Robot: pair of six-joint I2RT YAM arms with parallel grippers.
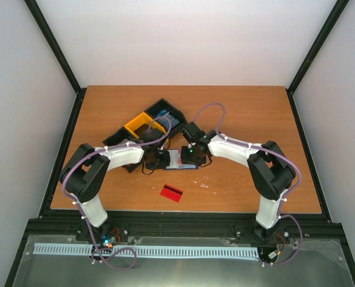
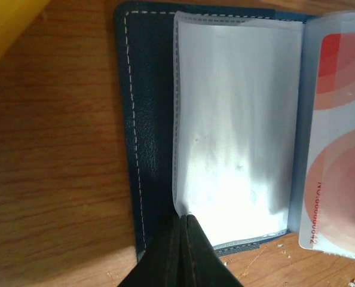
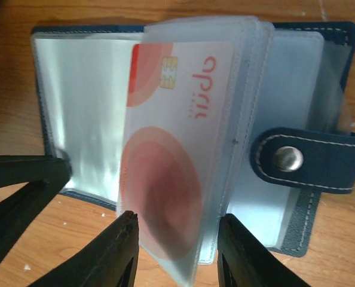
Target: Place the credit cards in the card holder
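An open dark-blue card holder lies on the table with clear sleeves and a snap strap. A white and red credit card sits in a raised clear sleeve. My left gripper is shut at the holder's left edge, by an empty sleeve, nothing seen between its fingers. My right gripper stands part open, fingertips either side of the lower part of the raised sleeve and card. A red card lies on the table in front of the holder.
A black organizer box with a yellow compartment stands behind the left arm. The table's right side is clear, and so is the front around the red card.
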